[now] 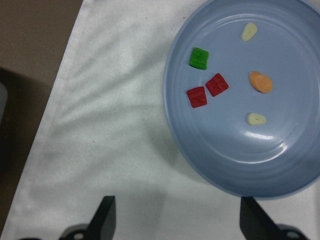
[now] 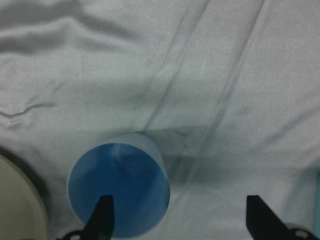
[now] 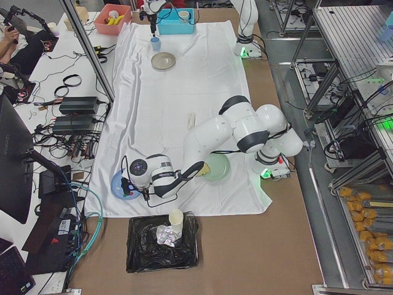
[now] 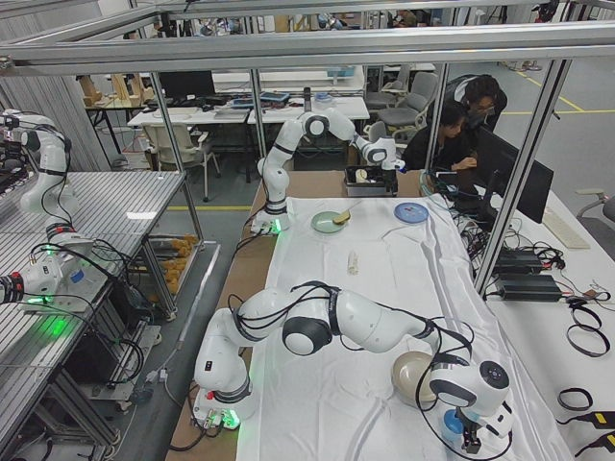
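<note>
My left gripper hangs open at the near side of the blue plate [image 1: 290, 150], which holds red squares [image 1: 217, 85], a green square [image 1: 199, 58], an orange piece [image 1: 260, 82] and pale pieces [image 1: 249, 31]. My right gripper is open over a blue cup [image 2: 118, 185], the cup under its left finger, with a beige plate [image 2: 17, 200] alongside. Nothing shows held by either.
A black-lined bin [image 3: 147, 246] holds foil and a pale cup [image 3: 176, 221]. A green plate [image 4: 327, 222] with a yellow sponge, a blue box [image 3: 175, 26] and a red box [image 3: 110, 18] stand around. The cloth's middle is fairly clear.
</note>
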